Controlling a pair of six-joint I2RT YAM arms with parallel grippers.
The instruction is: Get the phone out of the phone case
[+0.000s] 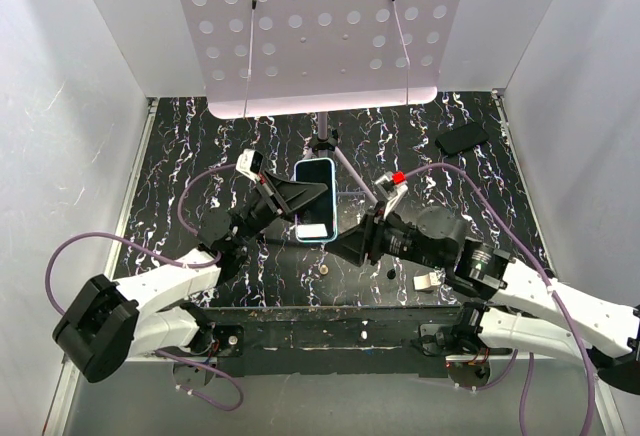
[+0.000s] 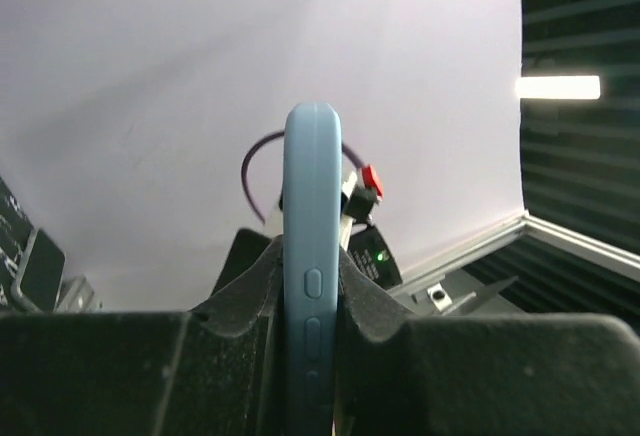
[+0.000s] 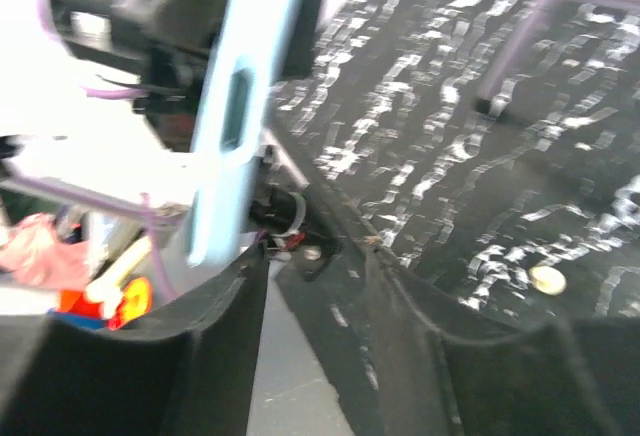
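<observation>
A black-screened phone (image 1: 318,178) sits in a light blue case (image 1: 335,211), raised above the table and nearly straight in the top view. My left gripper (image 1: 320,194) is shut on the cased phone from its left side. Edge-on in the left wrist view, the blue case (image 2: 312,196) rises between the fingers, its side buttons facing the camera. Close to the lower right corner is my right gripper (image 1: 345,248). In the right wrist view its fingers (image 3: 235,306) stand apart with nothing between them, and the case (image 3: 225,146) with its cutout lies up and left of them.
A flat black object (image 1: 462,138) lies at the table's back right. Behind the phone stands a tripod (image 1: 323,144) under the perforated panel (image 1: 320,36). A small whitish block (image 1: 427,282) lies near the front edge. The left part of the table is mostly clear.
</observation>
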